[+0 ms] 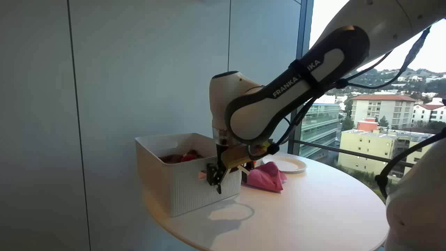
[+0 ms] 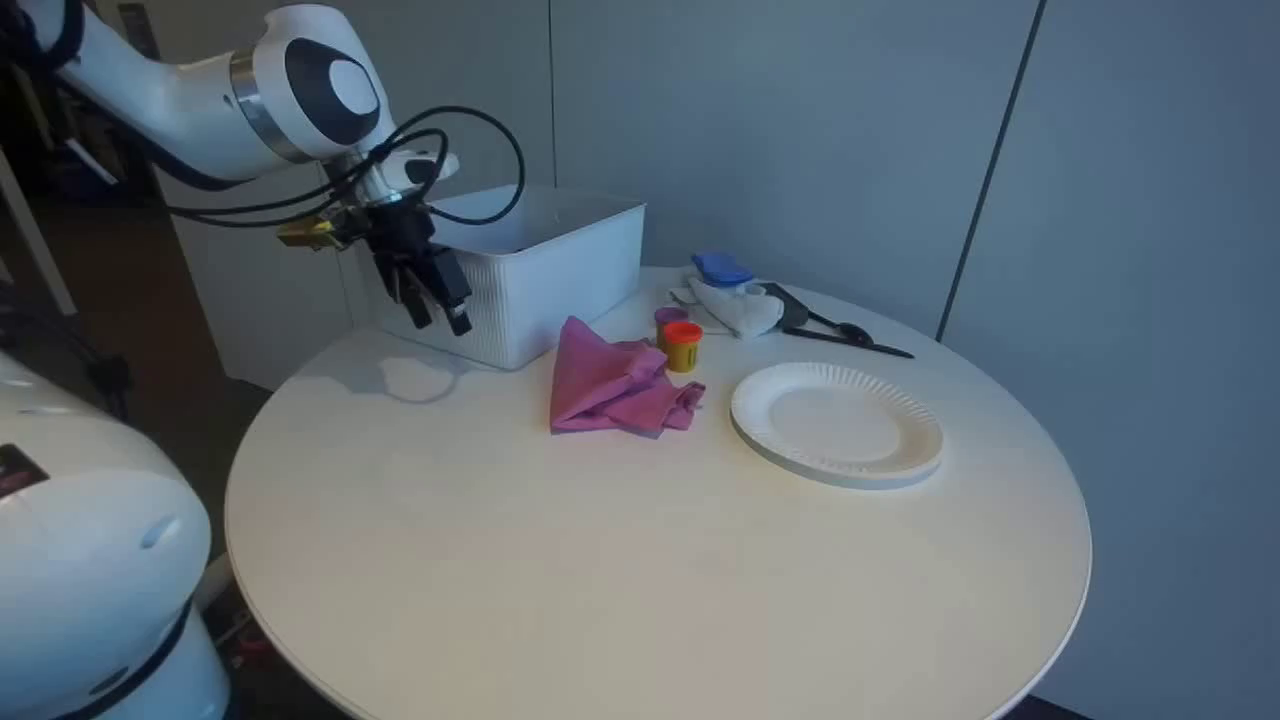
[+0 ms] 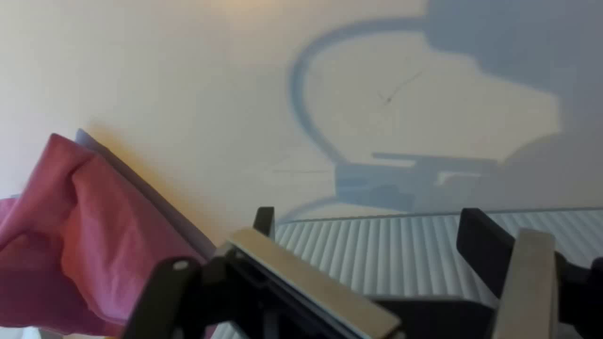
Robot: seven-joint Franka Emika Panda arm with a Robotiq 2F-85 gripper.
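Observation:
My gripper point(image 2: 441, 324) hangs above the table close to the front wall of a white ribbed bin point(image 2: 564, 288). In the wrist view its two black fingertips point(image 3: 480, 243) stand wide apart, so it is open, with only the bin's ribbed side and tabletop visible between them. A crumpled pink cloth point(image 2: 612, 384) lies on the table to the right of the bin; the wrist view shows part of the cloth point(image 3: 107, 243) at lower left. Dark and red items point(image 1: 190, 155) show inside the bin, too unclear to name.
Past the cloth stand a red-lidded yellow tub point(image 2: 683, 348) and a purple-lidded tub point(image 2: 668, 319). Behind are a white cloth with a blue item point(image 2: 722, 269) and black utensils point(image 2: 828, 330). A white paper plate point(image 2: 840, 420) sits at the right. The table's front point(image 2: 648, 576) is clear.

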